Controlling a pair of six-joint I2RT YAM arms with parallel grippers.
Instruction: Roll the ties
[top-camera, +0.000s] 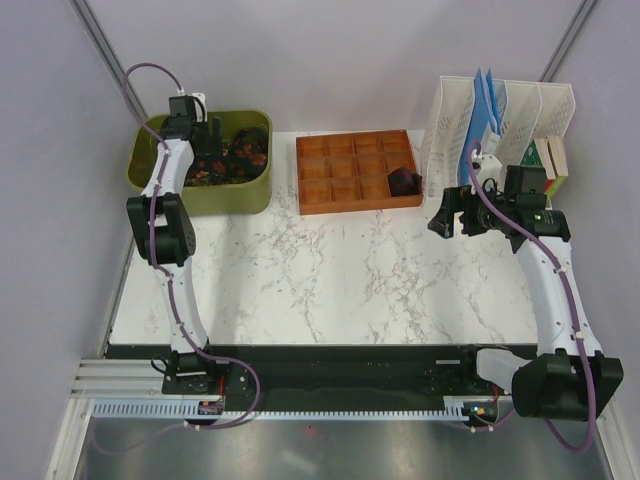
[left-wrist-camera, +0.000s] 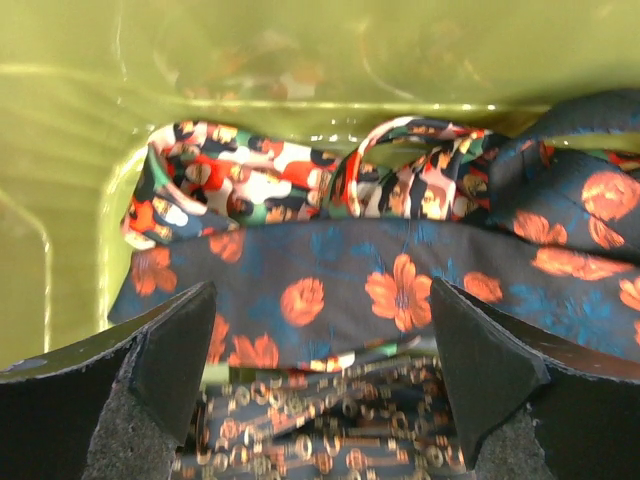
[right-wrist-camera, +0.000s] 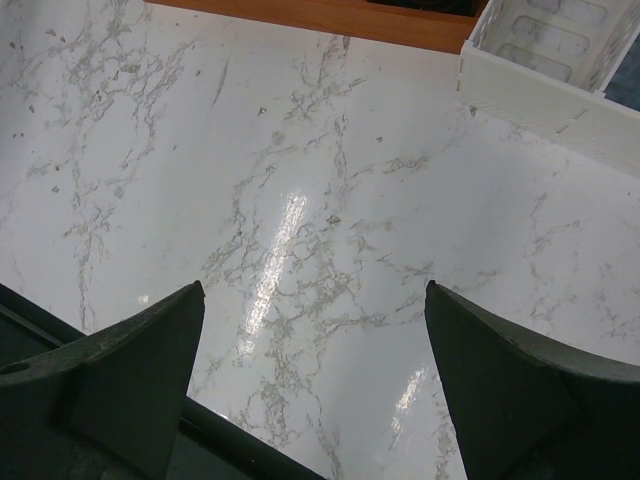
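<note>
Several patterned ties (left-wrist-camera: 390, 260) lie loosely in the olive plastic bin (top-camera: 235, 200) at the back left: dark ones with orange flowers, a dark small-print one, and one with colourful red, white and green figures. My left gripper is over them inside the bin, open, its fingers spread just above the fabric. My right gripper hangs over bare marble table at the right, open, nothing between its fingers.
A wooden compartment tray (top-camera: 330, 204) stands at the back middle, a dark item in its bottom-right cell. A white file rack (top-camera: 445, 110) with blue folders and books is at the back right. The table's middle is clear.
</note>
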